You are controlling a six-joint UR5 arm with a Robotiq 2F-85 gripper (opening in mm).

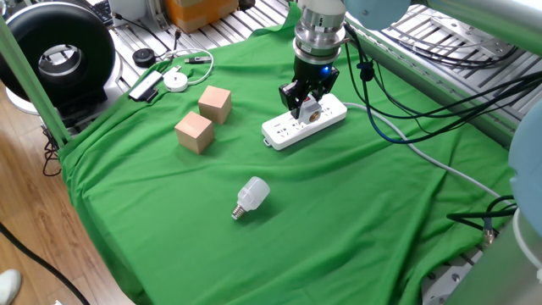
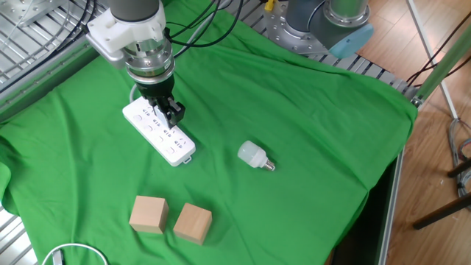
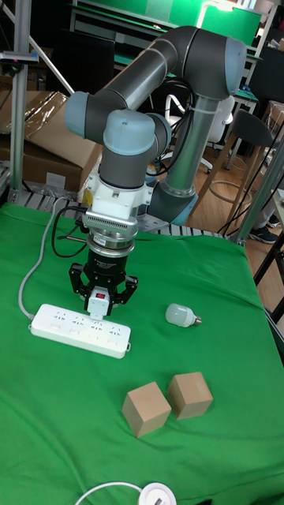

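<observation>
My gripper (image 3: 100, 298) points down over the white power strip (image 3: 59, 334), its black fingers closed on the two sides of a white lamp socket (image 3: 99, 306) with a red switch. In exterior view 1 the round brass opening of this socket (image 1: 313, 116) faces outward. The socket's lower end meets the top of the strip (image 1: 279, 134); how deep its prongs sit cannot be seen. In exterior view 2 the gripper (image 2: 168, 116) hides part of the strip (image 2: 176, 151). A white bulb (image 1: 254, 193) with a metal screw base lies on its side on the green cloth, apart from the strip.
Two wooden blocks (image 1: 215, 104) (image 1: 195, 132) stand close together on the cloth. A white cable with a round puck (image 1: 175, 80) lies at the cloth's edge. The strip's grey cord (image 3: 34, 269) trails away toward the robot's side. Green cloth around the bulb is clear.
</observation>
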